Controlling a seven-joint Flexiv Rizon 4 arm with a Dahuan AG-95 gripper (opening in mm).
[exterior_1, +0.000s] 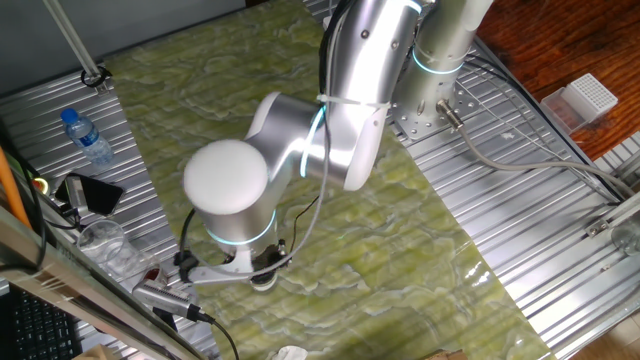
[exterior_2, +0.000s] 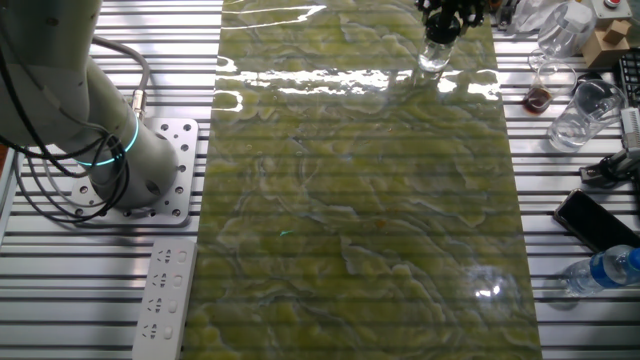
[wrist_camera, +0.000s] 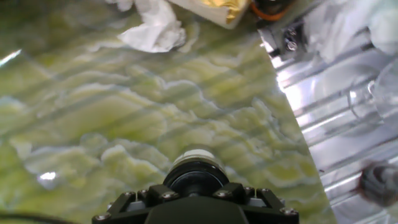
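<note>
My gripper sits at the bottom of the wrist view, its fingers drawn in around a small round object (wrist_camera: 198, 155) with a dark collar and a pale end. Exterior view 2 has the gripper (exterior_2: 450, 14) at the top edge, and below it hangs what looks like a clear glass object (exterior_2: 436, 55). Seen from exterior view 1, the gripper (exterior_1: 266, 268) is over the green marbled mat (exterior_1: 390, 265), largely hidden by the wrist and cable. How far the object is above the mat, I cannot tell.
Beyond the mat's edge are a glass beaker (exterior_2: 585, 115), a small cup of dark liquid (exterior_2: 537, 98), a phone (exterior_2: 597, 222) and a water bottle (exterior_2: 605, 270). White crumpled tissue (wrist_camera: 155, 28) lies on the mat. Most of the mat is clear.
</note>
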